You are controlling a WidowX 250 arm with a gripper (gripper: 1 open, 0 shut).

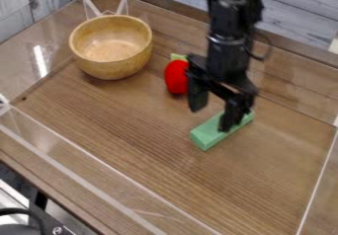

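Observation:
The dark gripper (215, 99) hangs over the middle right of the wooden table, open, its fingers pointing down. A green bar (215, 132) lies diagonally just below it, its upper end near the right finger. A red oval object (176, 77) lies behind and to the left, partly hidden by the arm. A small yellow-green piece shows behind the red object.
A wide tan bowl (111, 41) stands at the back left. The front and left of the wooden table (106, 150) are otherwise clear, as is much of the right. A dark cable or fitting sits at the lower left edge.

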